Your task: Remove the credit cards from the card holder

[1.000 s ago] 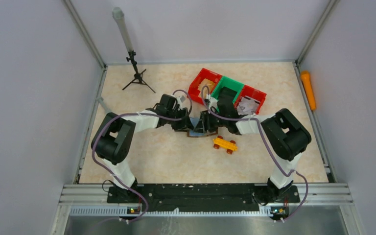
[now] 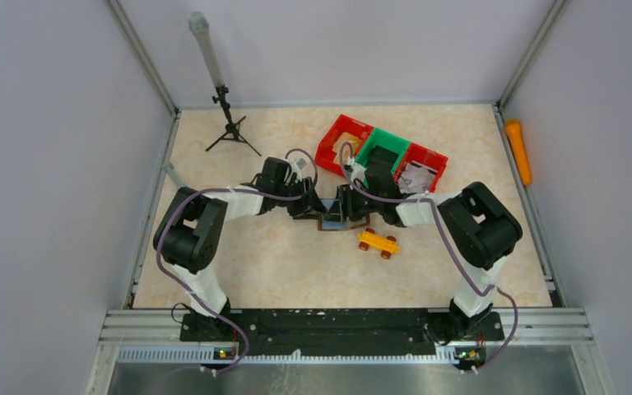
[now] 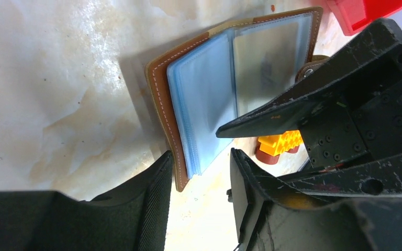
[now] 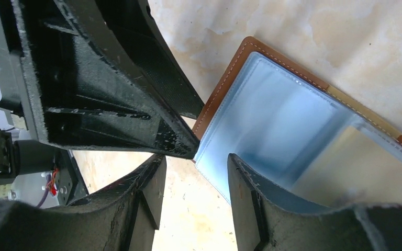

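The card holder (image 2: 334,223) lies open on the table between my arms, partly hidden by both grippers. It has a brown stitched cover (image 3: 162,99) and blue-edged clear sleeves (image 3: 201,83). A pale tan area (image 3: 267,57) shows in one sleeve; whether it is a card I cannot tell. My left gripper is at the holder's near left edge, its fingers apart with the edge showing in the gap; contact is unclear. My right gripper stands open over the blue sleeve, nothing held. No loose card is visible.
Behind the holder stand a red bin (image 2: 326,151), a green bin (image 2: 397,142) and another red bin (image 2: 436,160) with contents. A yellow toy car (image 2: 378,243) sits close in front on the right. The table's front left is bare.
The card holder has shifted slightly to the right. My left gripper has drawn back a little to the left, while the right arm looks nearly still.
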